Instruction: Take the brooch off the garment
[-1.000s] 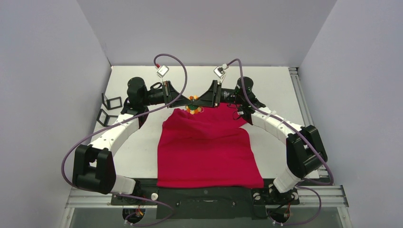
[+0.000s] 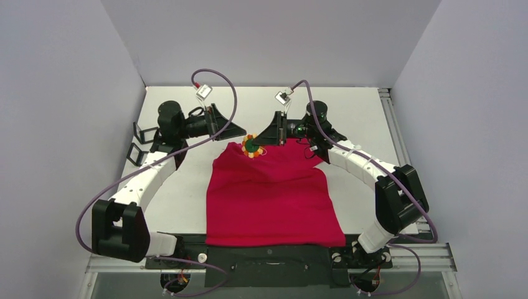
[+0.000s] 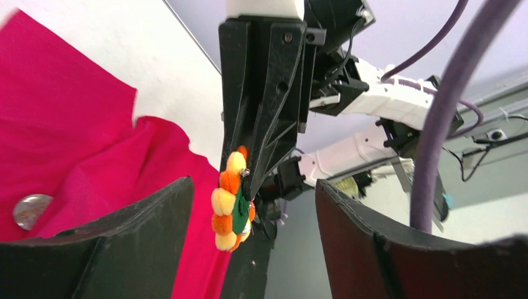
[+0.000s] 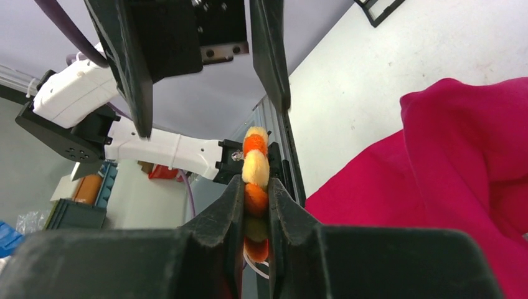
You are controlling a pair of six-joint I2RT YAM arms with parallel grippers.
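Note:
The brooch, a ring of orange and yellow pompoms with a green middle, is held in the air over the red garment. My right gripper is shut on it, and in the right wrist view the pompoms stand edge-on between the fingers. A thin white loop hangs below the brooch. To its left my left gripper is open, its spread fingers apart with no contact on the brooch seen in the left wrist view. The garment lies crumpled towards the back and flat at the front.
Two small black frames stand at the table's left edge. A round silver piece shows on the garment in the left wrist view. White table surface is clear on the right side of the garment.
My left gripper has drawn back to the left, away from the brooch and the right gripper. The right gripper has shifted slightly left and toward the front, carrying the brooch.

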